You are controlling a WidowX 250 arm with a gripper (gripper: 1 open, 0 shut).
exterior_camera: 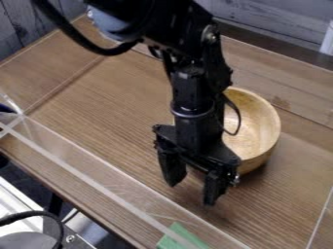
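Observation:
A black robot arm reaches down from the top of the view to a gripper (194, 179) just above the wooden table, in front of a light tan bowl (256, 123). The gripper's fingers stand open, with nothing visible between them. The arm hides the left part of the bowl.
The wooden table (97, 102) is clear on the left. Clear tape runs along its near edge, with a green patch (180, 236) at the front. A grey wooden wall stands at the back, and some metal and white gear lies beyond the edge at lower left.

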